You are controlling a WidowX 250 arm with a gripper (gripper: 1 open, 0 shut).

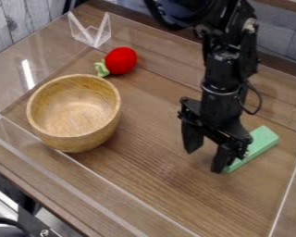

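Note:
The black gripper [210,146] is low over the table at the centre right, just left of a light green block [253,145] that lies on the wooden table [138,194]. Its lower parts partly overlap the block's left end in the view, and I cannot tell whether they touch it or whether the fingers are open or shut.
A yellow wooden bowl [74,113] sits at the left. A red tomato-like object [119,59] with a green piece beside it lies at the upper left, near a white wire-like holder [92,30]. The front of the table is clear.

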